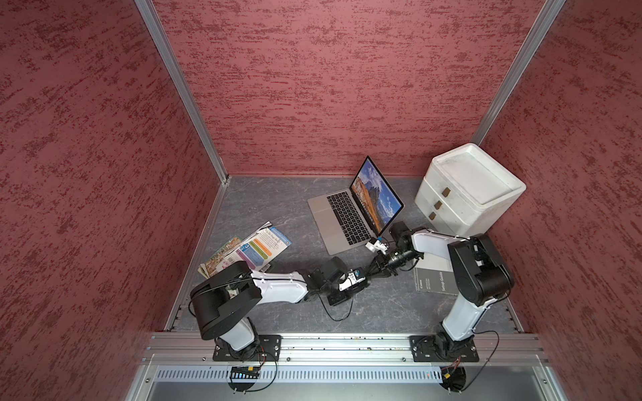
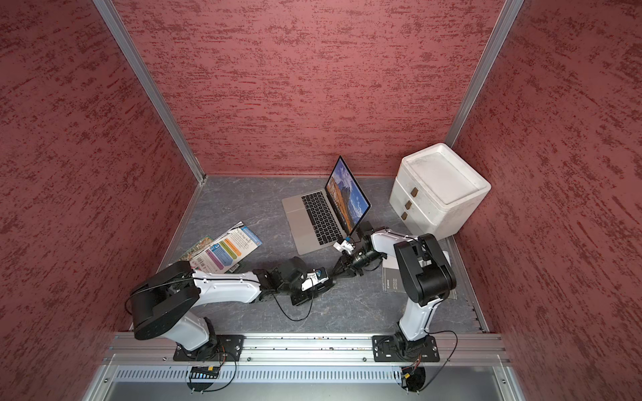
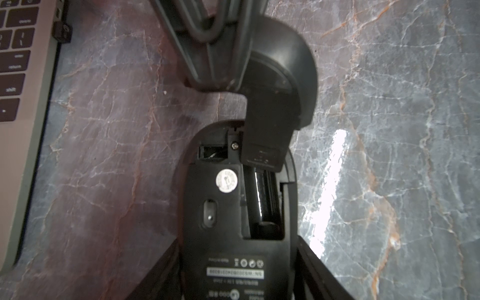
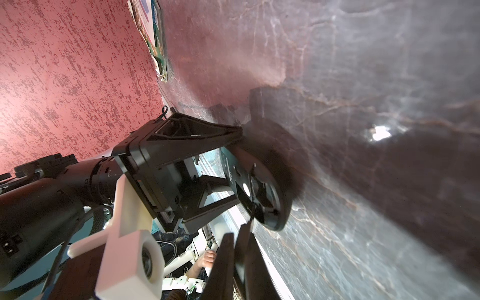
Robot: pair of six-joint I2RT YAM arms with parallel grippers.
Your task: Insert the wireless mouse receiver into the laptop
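Observation:
My left gripper is shut on the black mouse, which is held underside up just in front of the laptop. The mouse's battery compartment shows, with a dark cylinder in it; a small slot beside it is in shadow. My right gripper is shut, its tips at the top of the mouse, over the dark cover piece near the compartment. A small black dongle sits at the laptop's side edge in the left wrist view.
Magazines lie at left. A white drawer unit stands at back right, and a grey setup guide lies under my right arm.

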